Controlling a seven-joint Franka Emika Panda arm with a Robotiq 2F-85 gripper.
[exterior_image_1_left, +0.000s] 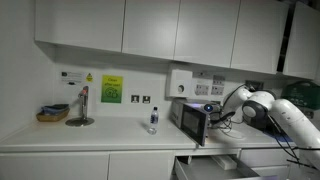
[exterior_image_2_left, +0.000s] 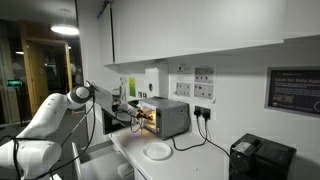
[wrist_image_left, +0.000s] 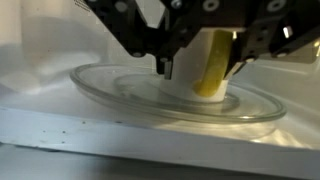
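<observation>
A white cup with a yellow patch (wrist_image_left: 214, 65) is between the fingers of my gripper in the wrist view. Its base is over the clear glass turntable (wrist_image_left: 110, 82), and its upper part is hidden by the gripper. The fingers stand apart on either side of the cup; whether they press on it is not clear. In exterior view 2 my arm reaches to the open front of the microwave (exterior_image_2_left: 174, 117). From exterior view 1, the microwave door (exterior_image_1_left: 191, 123) is swung open towards the room.
A white plate (exterior_image_2_left: 157, 151) lies on the counter beside the microwave, with a black appliance (exterior_image_2_left: 260, 158) farther along. A bottle (exterior_image_1_left: 153, 121) stands left of the microwave. Below the counter a drawer (exterior_image_1_left: 205, 168) is pulled out. The counter between sink and bottle is clear.
</observation>
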